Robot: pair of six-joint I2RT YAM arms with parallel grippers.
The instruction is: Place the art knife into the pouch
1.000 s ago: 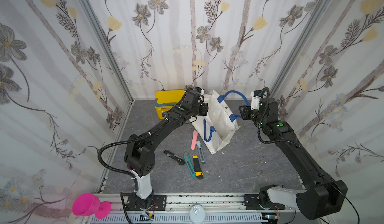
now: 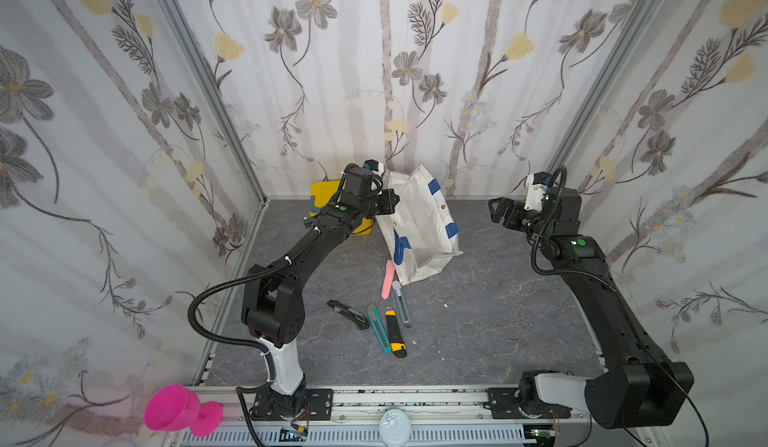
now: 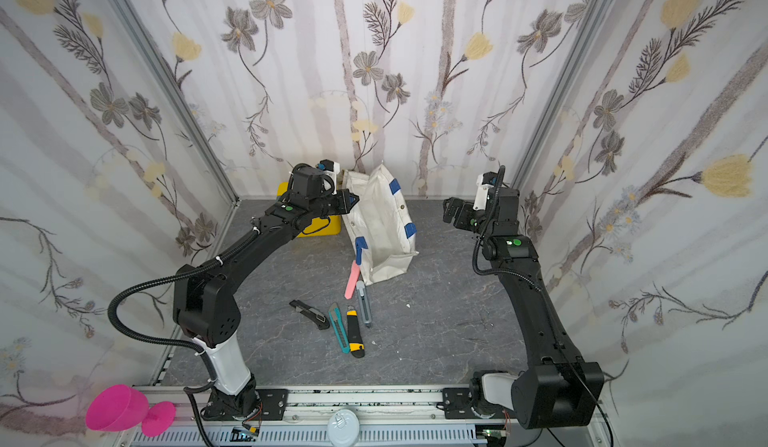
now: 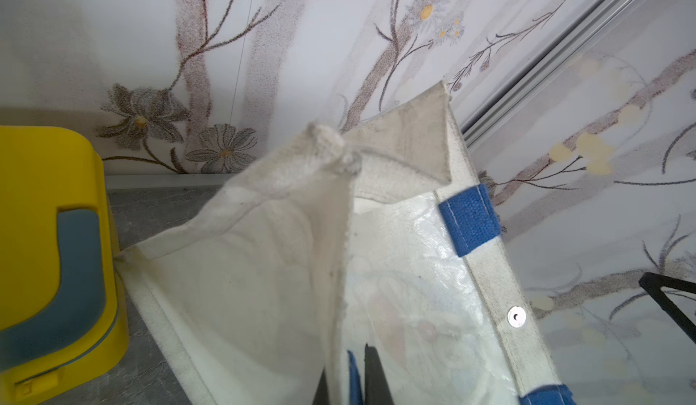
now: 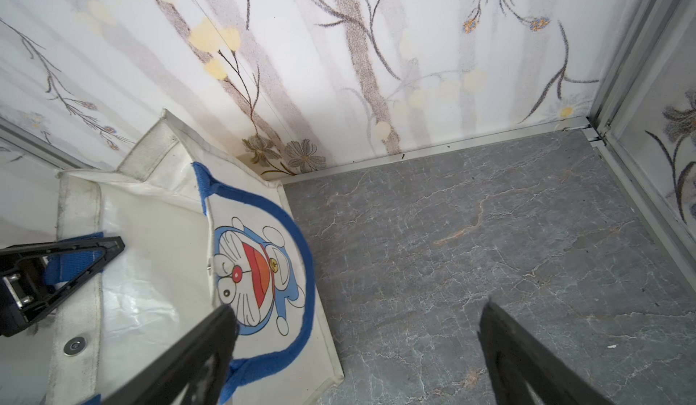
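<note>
A white pouch [image 2: 420, 235] with blue tabs stands open-topped at the back middle, Doraemon printed on its right side in the right wrist view. My left gripper is shut at its left edge, white fabric and some blue between or just beside its fingers. My right gripper [image 2: 501, 211] hangs open to the pouch's right, empty. In front lie several art knives: pink [image 2: 387, 279], grey [image 2: 401, 303], black [image 2: 346, 312], teal [image 2: 378, 327] and yellow-black [image 2: 395, 331].
A yellow box [image 4: 36, 253] stands behind the left gripper, left of the pouch. The table right of the pouch [image 5: 471, 260] is clear. A pink funnel-shaped object [image 2: 172, 407] sits outside, front left.
My left gripper has moved back and left, and the pouch has shifted with it. My right gripper has moved up; the blue strap that stretched toward it no longer does.
</note>
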